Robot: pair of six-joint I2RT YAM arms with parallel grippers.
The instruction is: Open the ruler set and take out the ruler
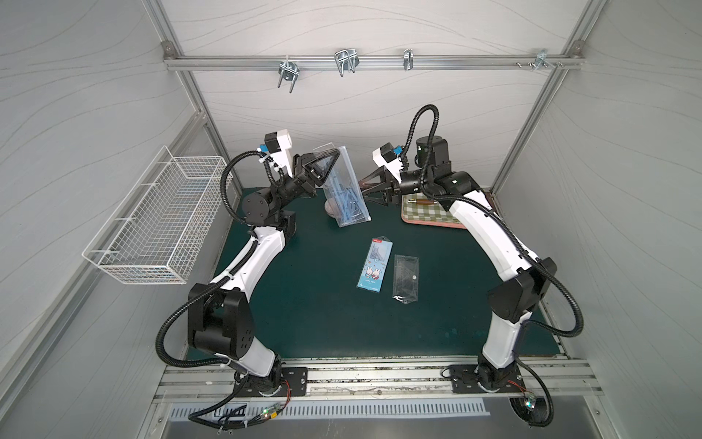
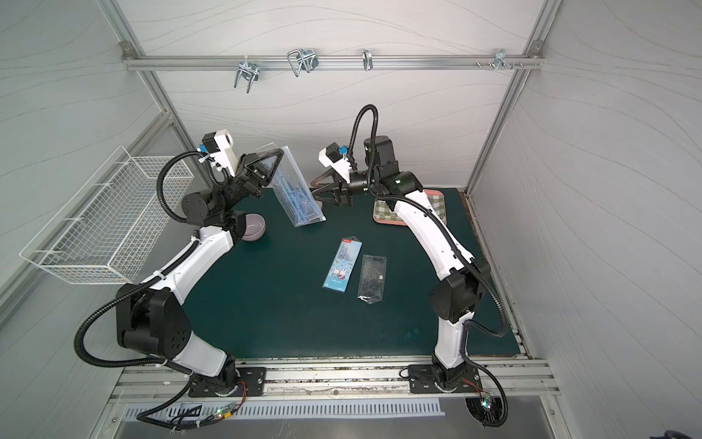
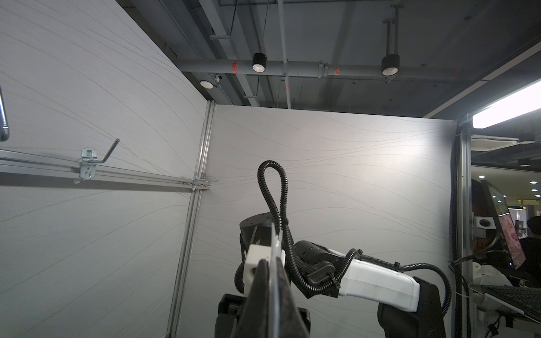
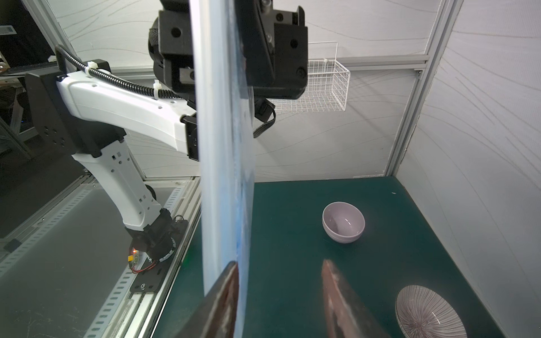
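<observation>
Held up in the air is the clear ruler set pouch (image 2: pixel 296 194) with blue rulers inside, tilted and hanging from my left gripper (image 1: pixel 336 152). Those fingers are shut on the pouch's upper part; the left wrist view shows its thin edge (image 3: pixel 275 281) between them. My right gripper stands open beside the pouch's right edge. In the right wrist view the pouch (image 4: pixel 228 197) appears edge-on at the left finger, and the gap between the fingers looks empty. I cannot tell whether that finger touches the pouch.
A blue card (image 1: pixel 375 265) and an empty clear sleeve (image 1: pixel 406 278) lie mid-table. A pink bowl (image 4: pixel 343 221) and a striped bowl (image 4: pixel 429 312) stand behind. A checkered tray (image 2: pixel 431 201) is at back right, a wire basket (image 2: pixel 109 219) at left. The front table is clear.
</observation>
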